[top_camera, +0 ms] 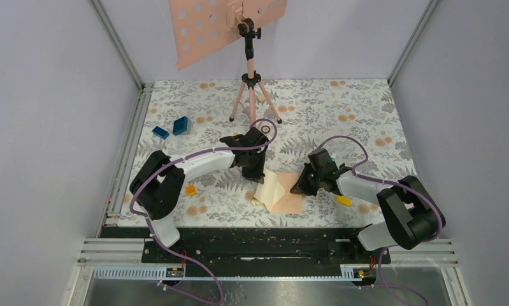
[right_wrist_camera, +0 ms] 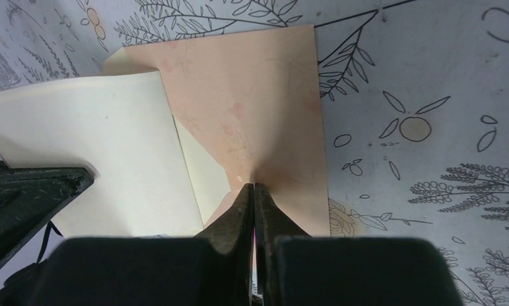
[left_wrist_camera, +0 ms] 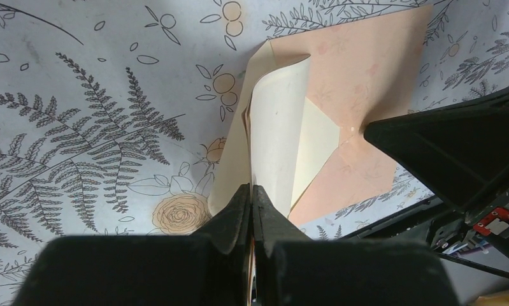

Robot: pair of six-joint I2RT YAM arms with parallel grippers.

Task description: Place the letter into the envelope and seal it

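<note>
The pink envelope point(top_camera: 288, 201) point(left_wrist_camera: 360, 70) lies on the patterned surface with its cream inside showing. A cream sheet, the letter point(top_camera: 268, 185) point(left_wrist_camera: 277, 121) point(right_wrist_camera: 92, 121), stands curled over the envelope's left part. My left gripper point(top_camera: 259, 177) is shut on the curled paper's edge, which runs down between its fingertips. My right gripper point(top_camera: 294, 189) is shut, its tips down on the envelope's pink body to the right of the letter, with nothing visible between them.
Two blue containers point(top_camera: 181, 125) sit at back left, a tripod point(top_camera: 251, 95) at the back centre. A small orange block point(top_camera: 190, 190) lies left of the envelope, a yellow object point(top_camera: 343, 201) near the right arm. The back right is clear.
</note>
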